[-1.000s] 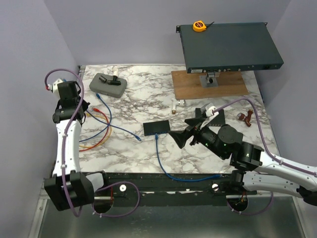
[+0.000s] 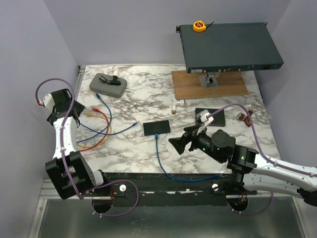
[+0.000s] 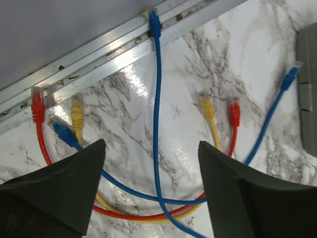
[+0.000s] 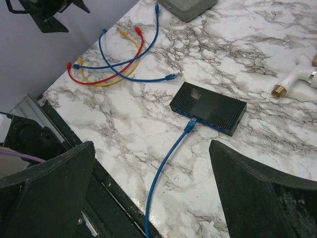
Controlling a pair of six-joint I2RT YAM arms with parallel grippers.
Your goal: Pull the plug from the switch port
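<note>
A small black switch [image 2: 156,127] lies mid-table with a blue cable's plug [image 4: 190,126] in its front port, the cable running toward the front edge. My left gripper hangs over several blue, red and yellow cables at the left wall, its fingers apart with nothing seen between them. My right gripper is open, raised right of the switch and aimed toward it.
A grey case [image 2: 108,88], brass fittings, a second black box [image 2: 210,120] and a large rack unit [image 2: 230,44] on a wooden board occupy the back and right. The marble in front of the switch is fairly clear.
My left gripper has moved left and toward the front from about a second ago. A loose blue cable's end near the switch has shifted. The right arm has moved slightly.
</note>
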